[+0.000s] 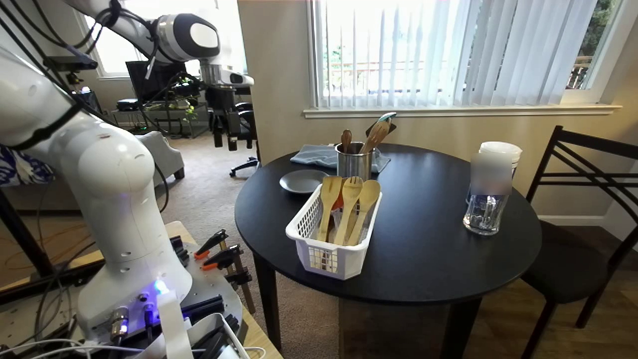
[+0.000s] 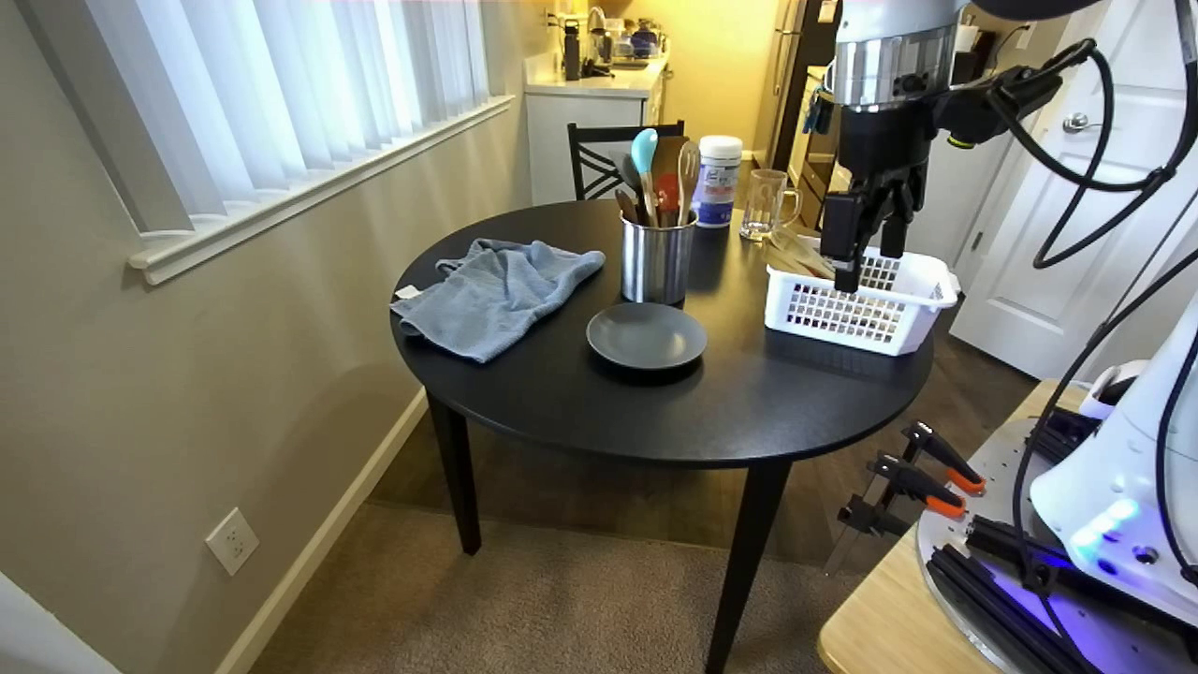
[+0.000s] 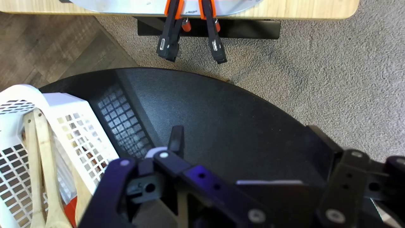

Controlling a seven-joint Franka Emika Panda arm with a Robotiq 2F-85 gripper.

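Observation:
My gripper is open in the wrist view, its two fingers wide apart with dark table, carpet and the robot's bench beyond. In exterior view 1 the gripper [image 1: 233, 142] hangs in the air, left of the round table. The white basket [image 1: 350, 263] near the table's front edge holds wooden utensils [image 1: 351, 206], including a fork and a spoon, and something red. A metal canister [image 2: 654, 264] of utensils stands behind it. The grey plate [image 2: 647, 336] lies empty, and a crumpled blue-grey towel [image 2: 494, 298] rests near the wall.
A clear glass mug [image 2: 767, 204] and a white tub [image 2: 716, 180] stand at the table's far side. Orange-tipped clamps [image 1: 221, 257] stick out from the robot's bench. The table's middle [image 1: 418, 209] is bare. A black chair [image 1: 568, 263] is at the right.

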